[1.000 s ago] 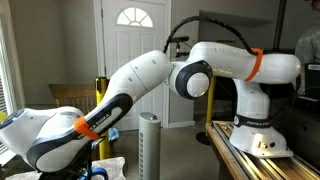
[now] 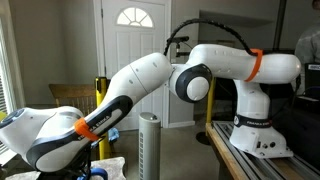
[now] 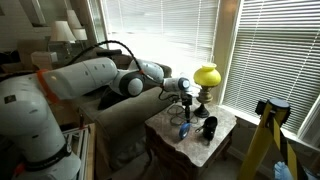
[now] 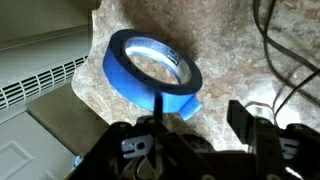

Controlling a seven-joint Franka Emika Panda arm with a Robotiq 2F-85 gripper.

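Observation:
A roll of blue tape (image 4: 125, 78) lies flat on a mottled tabletop in the wrist view, its centre hole showing, with a short blue tail (image 4: 190, 108) at its lower right edge. The black fingers (image 4: 252, 125) of my gripper are apart at the bottom of that view. One finger is close to the roll's lower edge; whether it touches cannot be told. Nothing is seen gripped. In exterior view 2 the tape (image 3: 184, 131) sits on the table just in front of the gripper (image 3: 187, 103). In exterior view 1 the arm largely hides the gripper.
Black cables (image 4: 275, 60) lie on the tabletop to the right of the roll. A yellow lamp (image 3: 207, 77) and a black object (image 3: 209, 128) stand on the small table (image 3: 165, 127). In exterior view 1 a grey cylindrical tower (image 2: 149, 148) rises near the arm.
The middle of the arm has shifted slightly in exterior view 1, sitting a little lower than about a second ago. The surroundings look the same.

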